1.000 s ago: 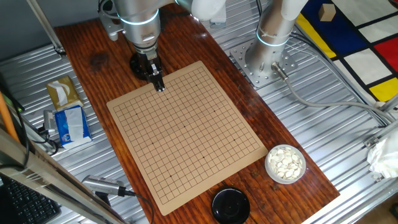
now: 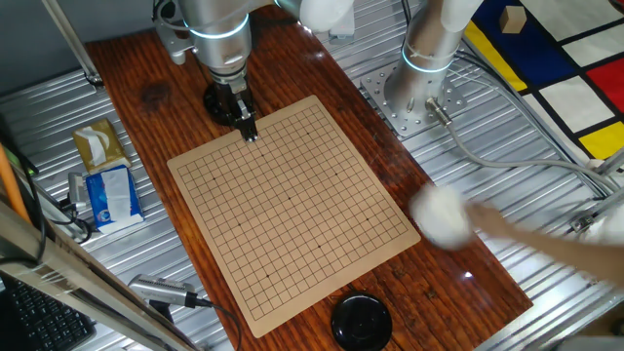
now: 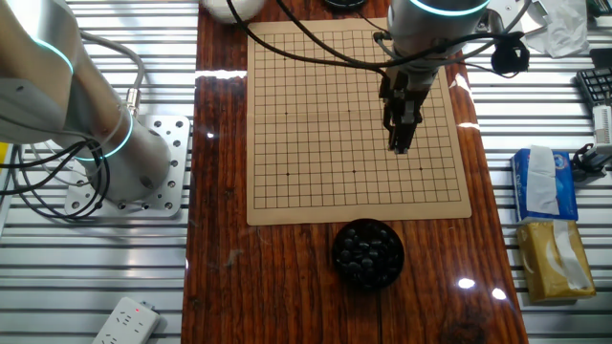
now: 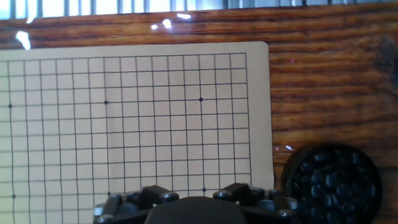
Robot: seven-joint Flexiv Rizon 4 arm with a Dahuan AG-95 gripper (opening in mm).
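Observation:
My gripper [image 2: 251,138] hangs over the board near its edge by the bowl of black stones. In the wrist view its two fingers [image 4: 158,194] stand apart, with no stone visible between them. The square-grid board [image 3: 316,162] lies flat and bare on the wooden table. A black bowl [image 3: 368,253] full of black stones sits just off one board edge; in exterior view 1 the arm partly hides it. Beyond the opposite side, a blurred white bowl [image 2: 441,216] is at a person's hand [image 2: 490,220]; its contents cannot be made out.
An empty-looking black dish or lid [image 2: 361,322] rests near the table's end. My arm's base [image 2: 419,97] is bolted beside the table. Dark cables [image 3: 316,59] cross above the board. Tissue packs [image 2: 114,195] lie off the table.
A hand has come in from the right and reached the white bowl, which has moved up the picture along the board's side. My arm looks still.

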